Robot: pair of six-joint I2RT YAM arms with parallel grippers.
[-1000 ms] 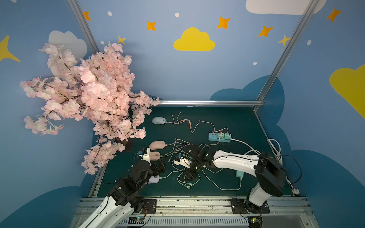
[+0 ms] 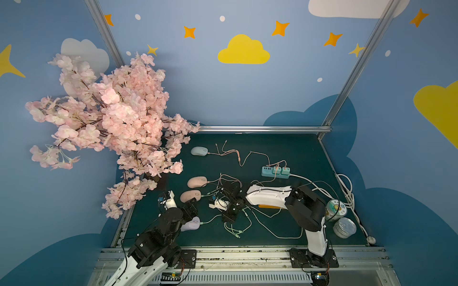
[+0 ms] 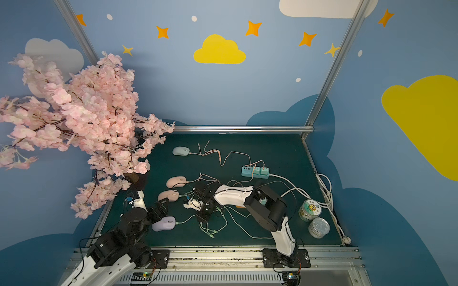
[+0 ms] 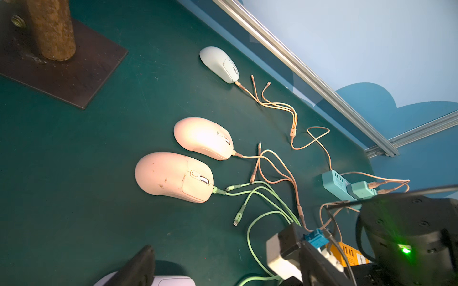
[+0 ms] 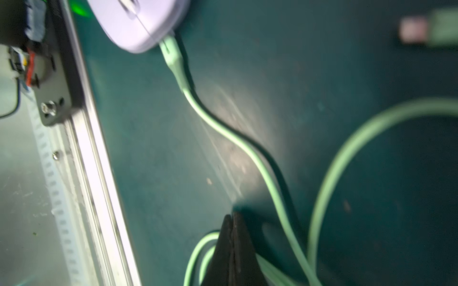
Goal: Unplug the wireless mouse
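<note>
A lavender mouse [image 5: 143, 19] has a green cable plug [image 5: 171, 54] in its front, seen in the right wrist view. My right gripper is shut, its fingertips apart from that plug, over a loop of green cable [image 5: 210, 247]; nothing shows between its fingers. Open and empty, my left gripper hangs by the lavender mouse, which shows only at the left wrist view's bottom edge. Two pinkish mice [image 4: 167, 176] [image 4: 202, 137] and a pale blue mouse [image 4: 219, 63] lie farther back, each with a cable at its front.
A teal power strip [image 2: 275, 172] sits at the back right. Loose cable ends [image 4: 238, 217] tangle around the right arm. Two round tins [image 2: 344, 227] stand at the far right, the blossom tree [image 2: 128, 114] at left. Bare table lies left of the mice.
My right arm has swung left over the last second. Its gripper closed short of the green cable plug in the lavender mouse and missed it. My left gripper has shifted left, uncovering more of the mice.
</note>
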